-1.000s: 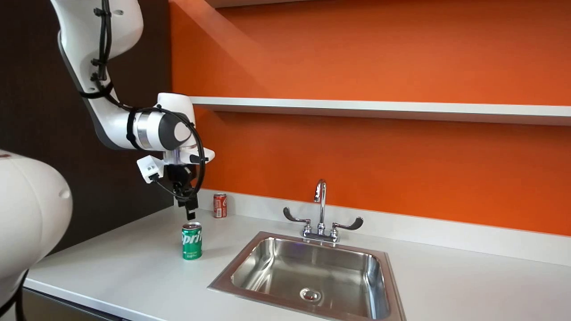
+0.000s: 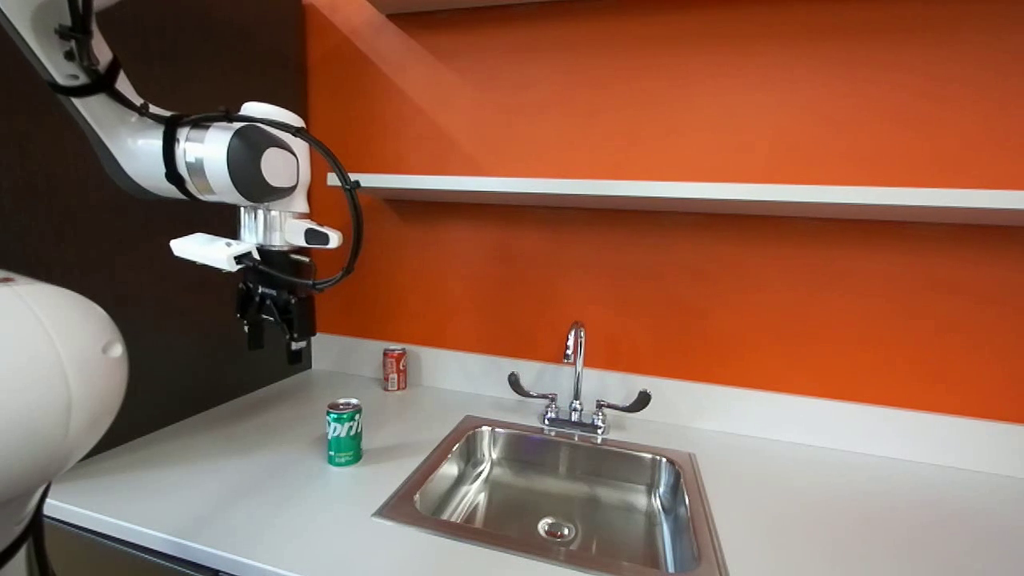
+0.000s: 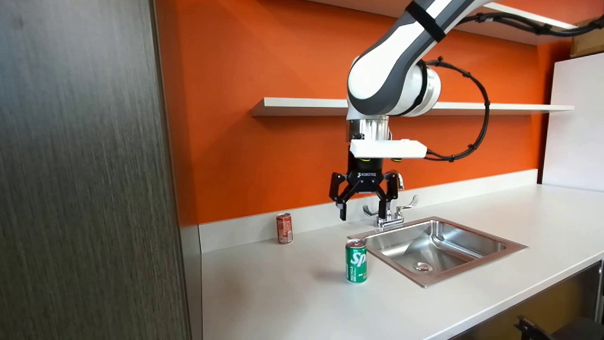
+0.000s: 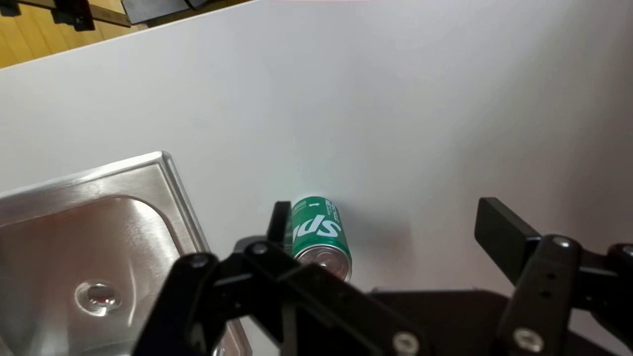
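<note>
On the counter left of the sink stands an upright green Sprite can [image 2: 345,437], seen also in the second exterior view [image 3: 356,263]. A red can [image 2: 394,370] stands farther back, close to the backsplash; the wrist view does not show it. My gripper [image 2: 275,347] hangs in the air well above the counter, fingers pointing down and spread apart, nothing between them. In the wrist view the Sprite can [image 4: 320,228] appears just inside the left finger [image 4: 279,222], well below it, while the right finger [image 4: 501,234] has bare counter under it.
A steel sink [image 2: 706,518] is set into the counter, with a faucet [image 2: 576,370] and two handles behind it. Above runs a white shelf [image 2: 672,192]. A dark panel [image 3: 90,170] closes the counter's left end. Counter around the cans is clear.
My arm has risen and moved left in the first exterior view, away from above the Sprite can. The gripper has turned. Both cans stand where they were.
</note>
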